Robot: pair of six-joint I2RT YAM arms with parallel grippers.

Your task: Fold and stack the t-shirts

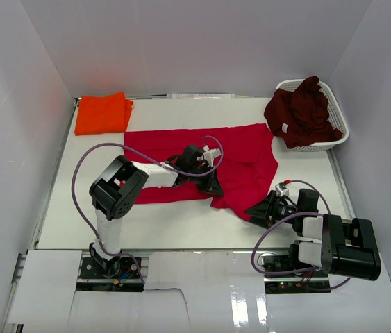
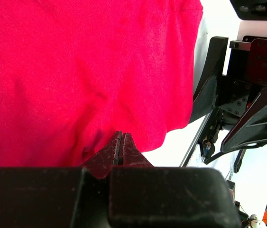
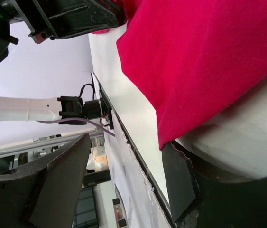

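A red t-shirt (image 1: 167,136) lies spread over the middle of the table, its right part slanting toward the front. At its front middle, my left gripper (image 1: 216,191) is pressed down with its fingers together. In the left wrist view the fingertips (image 2: 116,151) meet over the red cloth; whether a fold is pinched between them is hidden. My right gripper stands open at the shirt's front right corner. The pointed tip of the red shirt (image 3: 180,80) touches one of its fingers (image 3: 177,175), and the gap between the fingers is empty.
A folded orange shirt (image 1: 103,114) rests at the back left. Dark red cloth (image 1: 302,114) hangs over the edge of a white basket (image 1: 341,125) at the back right. Bare table shows along the front (image 1: 174,229).
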